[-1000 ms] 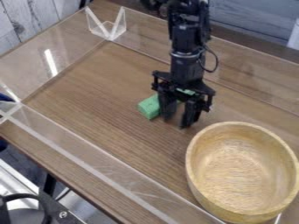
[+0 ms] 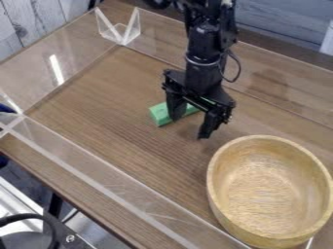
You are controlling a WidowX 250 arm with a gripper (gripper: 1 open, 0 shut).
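Observation:
My black gripper (image 2: 193, 109) hangs over the middle of the wooden table, its open fingers spread on either side, low near the surface. A green object (image 2: 162, 114) lies beneath it, partly hidden behind the left side of the gripper; whether the fingers touch it I cannot tell.
A large tan round bowl (image 2: 264, 195) fills the lower right. A clear angular item (image 2: 119, 26) stands at the upper left. The left part of the wooden table (image 2: 92, 126) is bare, and dark cables or fittings sit beyond its lower-left edge.
The gripper has turned and moved slightly left, its fingers now spread wider across the view. The green object is still beneath it, at a slightly different visible angle.

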